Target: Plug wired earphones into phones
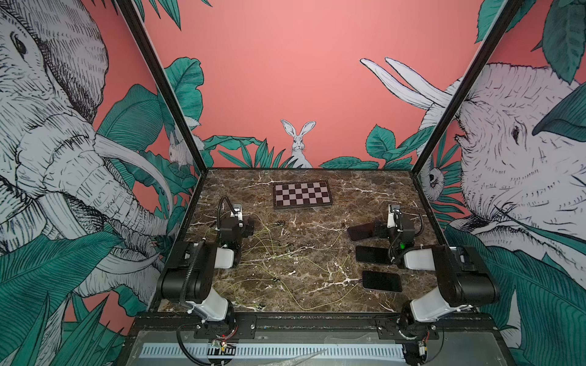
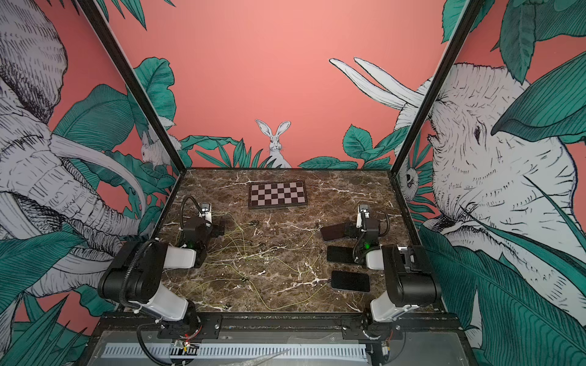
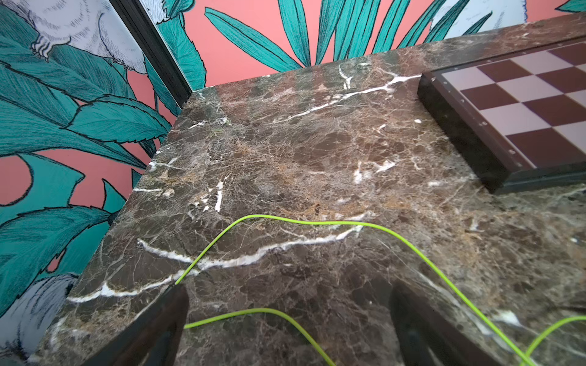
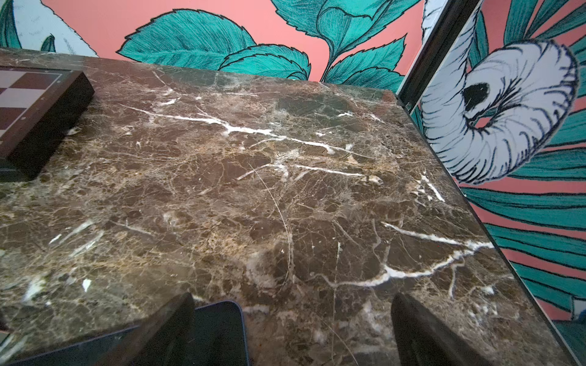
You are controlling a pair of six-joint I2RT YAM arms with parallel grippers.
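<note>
Three dark phones lie on the marble table at the right: a back one point(image 1: 360, 231), a middle one point(image 1: 370, 254) and a front one point(image 1: 381, 280). Thin yellow-green earphone cables point(image 3: 305, 222) are spread over the middle and left. My left gripper is open above the cables at the left, nothing between its fingers. My right gripper is open over the back of the phone group, nothing between its fingers, with a phone's corner just below it.
A checkered board point(image 1: 302, 194) in a dark frame sits at the back centre. The table point(image 4: 274, 195) is bare around the back right. Walls border both sides and the back.
</note>
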